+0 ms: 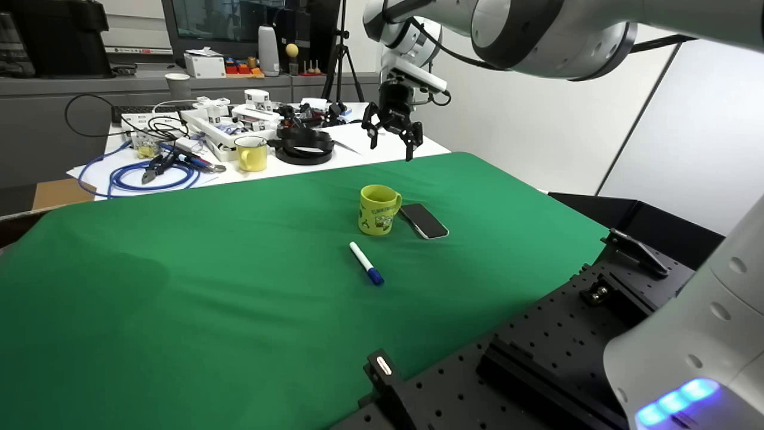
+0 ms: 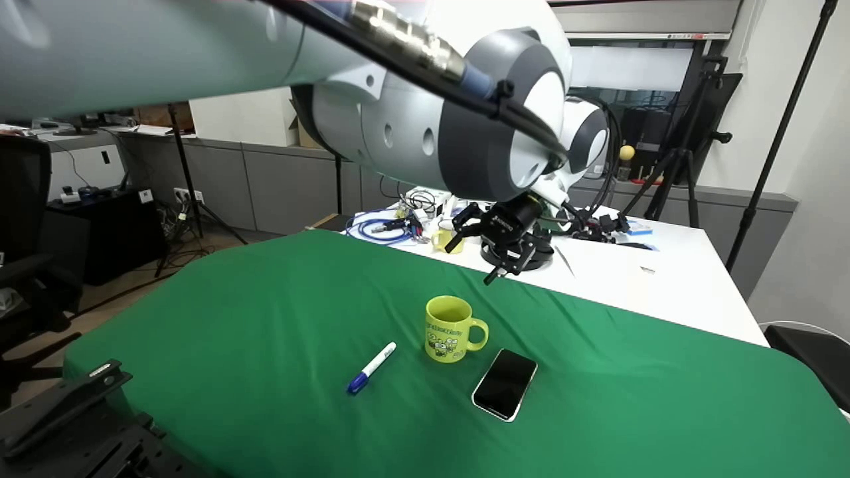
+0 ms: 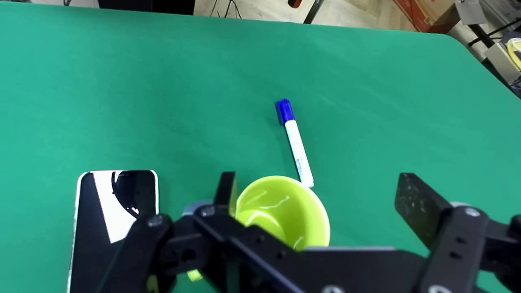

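Note:
A white marker with a blue cap (image 1: 366,264) lies on the green cloth, outside the yellow-green mug (image 1: 376,214). The mug stands upright; its visible interior (image 3: 273,207) looks empty in the wrist view, though my gripper hides its near side. There, the marker (image 3: 296,146) has its white end close to the mug's rim in the picture; exterior view 2 shows a gap between mug (image 2: 447,330) and marker (image 2: 372,367). Above and behind the mug hangs my gripper (image 2: 470,263), its fingers spread wide with nothing between them.
A dark-screened phone (image 2: 506,384) lies flat beside the mug, on its handle side. Behind the cloth, a white table (image 1: 422,146) carries cables, tools and another yellow mug (image 1: 251,153). The cloth is clear to the left and in front.

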